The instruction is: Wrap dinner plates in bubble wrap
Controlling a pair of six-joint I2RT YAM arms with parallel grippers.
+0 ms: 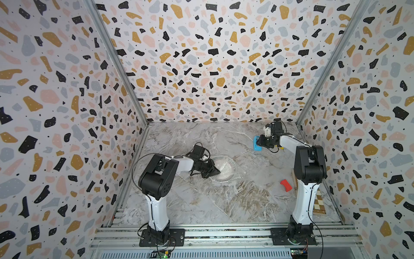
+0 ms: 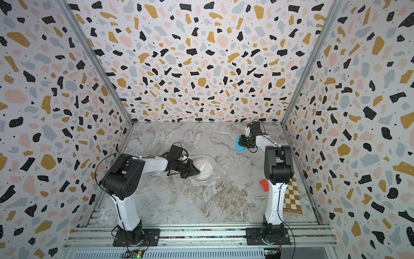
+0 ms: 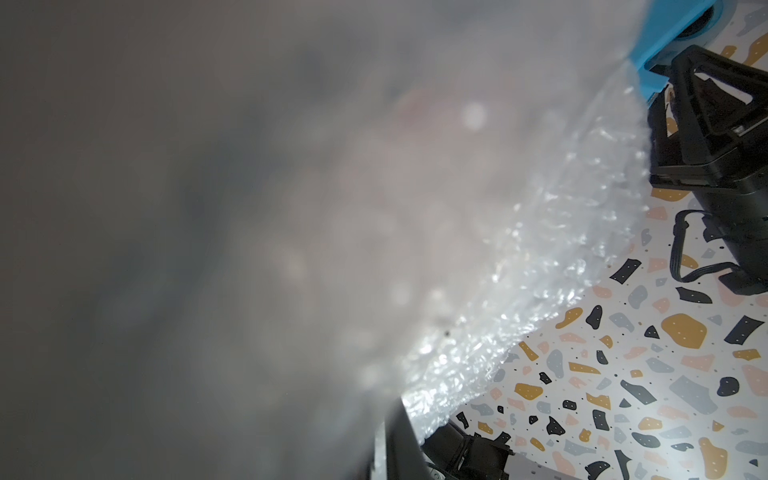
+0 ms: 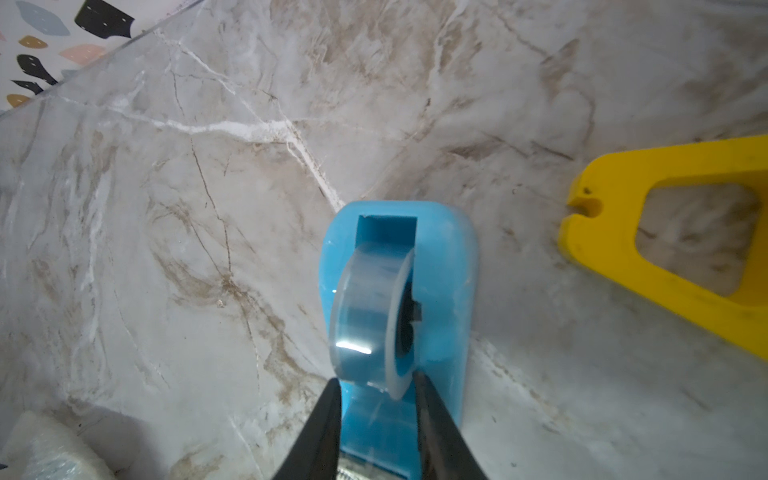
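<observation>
A plate with bubble wrap [image 1: 224, 166] lies centre-left on the marble table. My left gripper [image 1: 212, 171] rests on its left side; bubble wrap [image 3: 576, 200] fills most of the left wrist view, so its fingers are largely hidden, apparently shut. At the back right, my right gripper is over a blue tape dispenser [image 4: 444, 296] with a clear tape roll [image 4: 364, 320]. Its fingers stand part open at the roll's near end, with nothing clearly held between them.
A yellow object [image 4: 664, 240] lies right of the dispenser. A red item [image 1: 286, 185] and a checkered board [image 1: 318, 202] are at the front right. The table's front middle is clear.
</observation>
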